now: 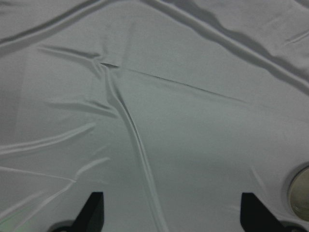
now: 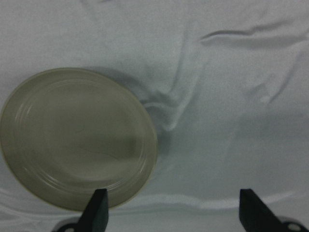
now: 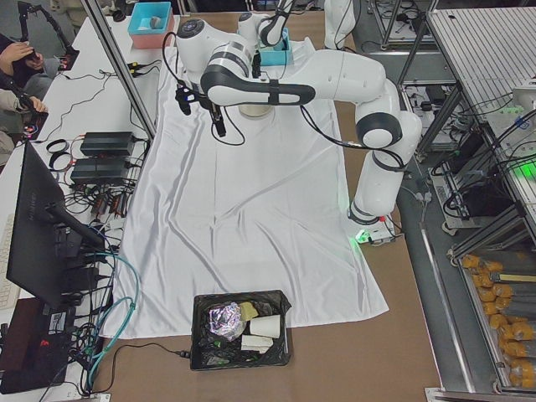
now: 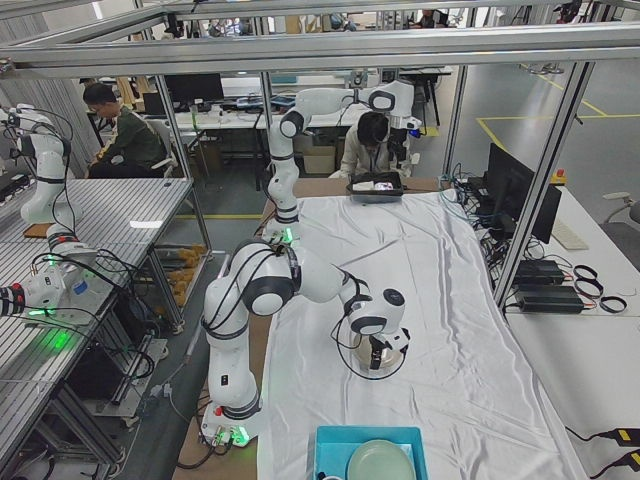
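Note:
A round beige plate (image 2: 77, 135) lies on the white cloth, filling the left of the right wrist view and showing at the right edge of the left wrist view (image 1: 301, 193). My right gripper stands open low over the cloth beside it, nothing between its fingers; in the camera right view its arm partly covers the plate. My left gripper is open and empty, raised high above the cloth at the far end of the camera right view.
A blue tray (image 4: 326, 435) with a green plate stands at one end of the cloth. A black lined crate (image 3: 198, 331) with wrapped items sits at the other. The cloth between is mostly clear.

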